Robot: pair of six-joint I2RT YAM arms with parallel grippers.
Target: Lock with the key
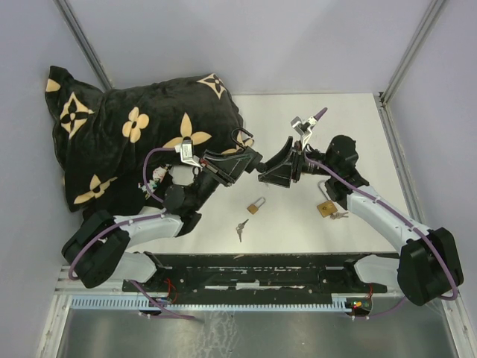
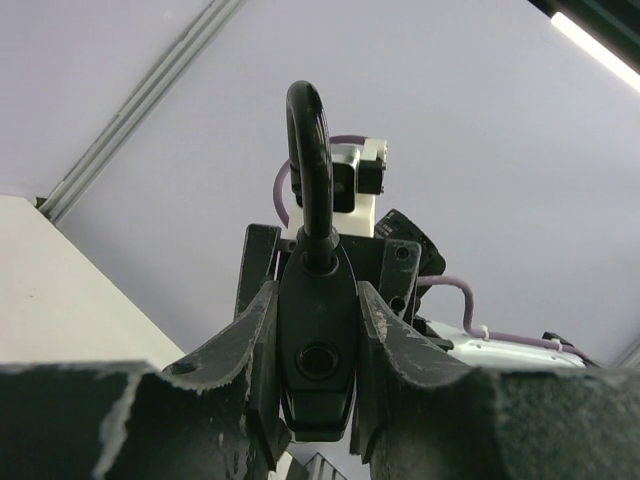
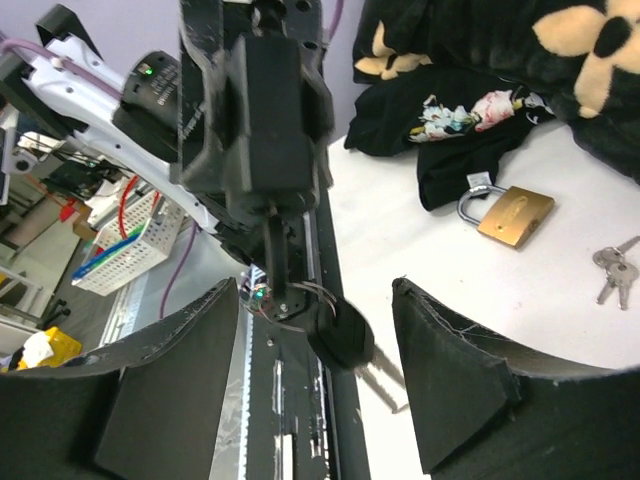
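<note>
A black padlock [image 2: 318, 350] with a hook-like raised shackle [image 2: 312, 160] is clasped between the fingers of my left gripper [image 1: 244, 159]. In the right wrist view the lock body [image 3: 275, 115] sits above centre, with a thin key shank [image 3: 275, 250] coming out of its lower end. A wire ring joins it to a blurred black-headed key [image 3: 340, 335] whose metal blade hangs lower right. My right gripper is open, its fingers either side of the keys and apart from them. From above, the right fingers [image 1: 276, 177] mostly cover the keys.
A small brass padlock [image 1: 253, 209] and loose keys [image 1: 241, 230] lie on the white table before the arms. Another brass padlock [image 1: 326, 208] lies near the right forearm. A dark patterned cloth [image 1: 141, 127] fills the back left.
</note>
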